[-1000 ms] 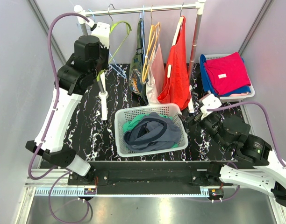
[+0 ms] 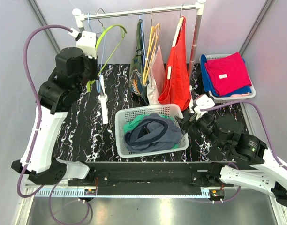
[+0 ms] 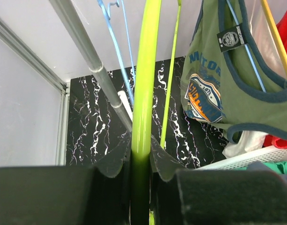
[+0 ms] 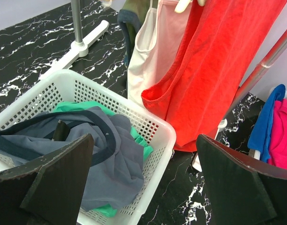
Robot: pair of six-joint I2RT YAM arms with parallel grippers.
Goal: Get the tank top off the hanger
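Note:
A lime-green hanger [image 3: 144, 93] with no garment on it is held in my left gripper, which is shut on it at the left end of the rail. An olive tank top [image 2: 136, 70] with an orange and blue print hangs on the rail to the right of it, among yellow hangers, a pink-and-white garment [image 2: 154, 82] and a red garment [image 2: 176, 79]. My right gripper [image 2: 185, 123] is open by the white basket's right side, with nothing between its fingers.
The white basket [image 2: 119, 136] holds grey and green cloth. A second basket with pink and blue cloth [image 2: 227, 75] stands back right. Pale blue hangers [image 3: 115, 37] hang beside the rail's left post. Black marbled floor is clear at left.
My left arm and gripper have moved left with the green hanger. The blue hangers swing to a more upright position. The right arm has shifted slightly; the hanging garments look unchanged.

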